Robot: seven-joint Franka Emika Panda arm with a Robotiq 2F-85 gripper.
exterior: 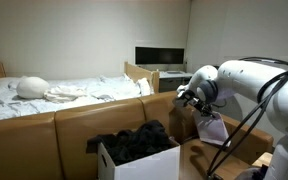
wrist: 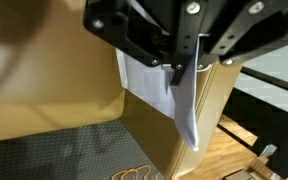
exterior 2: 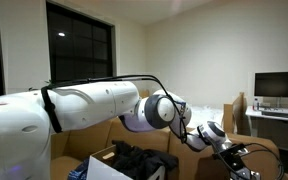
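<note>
A thin white sheet, apparently cloth point(exterior: 213, 129), hangs at the right end of the brown sofa. My gripper point(exterior: 204, 110) is at its upper edge, with fingers shut. In the wrist view the white cloth point(wrist: 154, 86) spreads below the gripper, and a narrow fold rises to the fingertips, pinched between them. The cloth's far part is hidden by the black gripper body. In exterior view 2 only a small piece of the white cloth point(exterior 2: 246, 174) shows at the lower edge.
A white box point(exterior: 139, 164) holding dark cloth point(exterior: 134, 143) stands on the sofa point(exterior: 44, 142), left of the arm. Behind the sofa is a bed point(exterior: 69, 90). A monitor point(exterior 2: 278, 87) stands on a white desk at the back right.
</note>
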